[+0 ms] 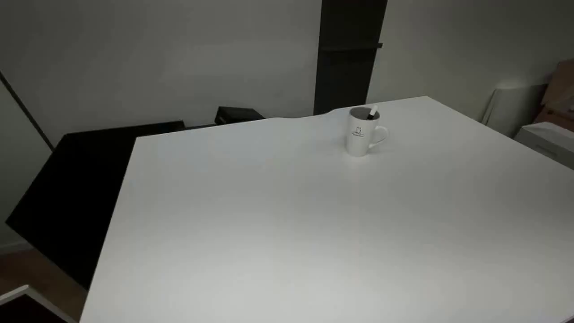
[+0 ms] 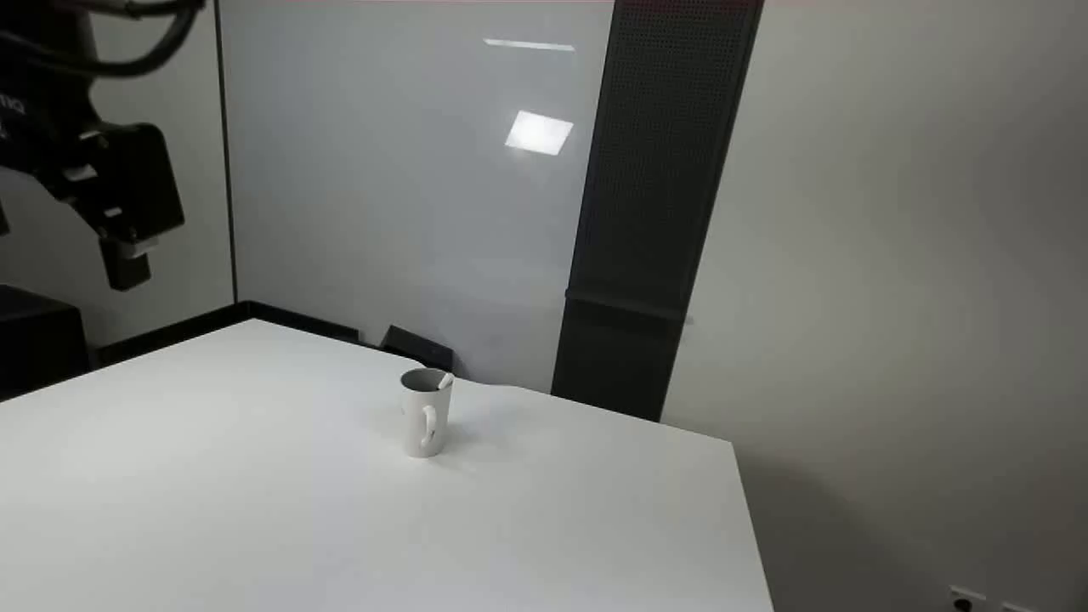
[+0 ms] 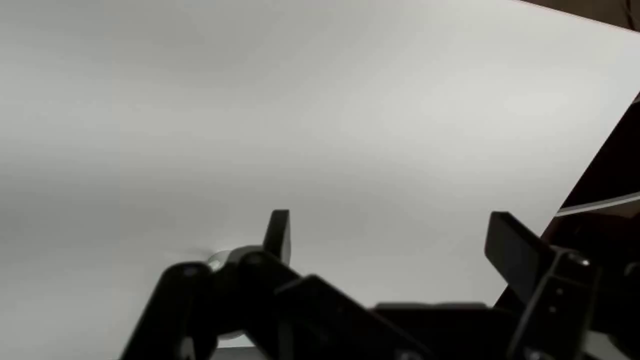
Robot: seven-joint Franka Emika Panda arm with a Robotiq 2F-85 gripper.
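Observation:
A white mug point(image 1: 357, 141) with a small dark print stands upright toward the back of the white table. Out of its mouth leans a black-and-white pen or marker point(image 1: 372, 112); in the second exterior view only the white end point(image 2: 445, 381) shows above the rim. My gripper is open, its fingers wide apart with bare tabletop seen between them. From the side, it hangs high at the upper left, well above the table and away from the mug point(image 2: 422, 427). The wrist view shows just slivers of the mug point(image 3: 219, 258) behind the left finger.
Nothing else lies on the white table point(image 1: 258, 226), so most of its surface is free. Past its left edge stands a black surface point(image 1: 70, 183). Boxes point(image 1: 551, 140) sit beyond the right edge, and a wall with a dark panel point(image 2: 653, 204) rises behind.

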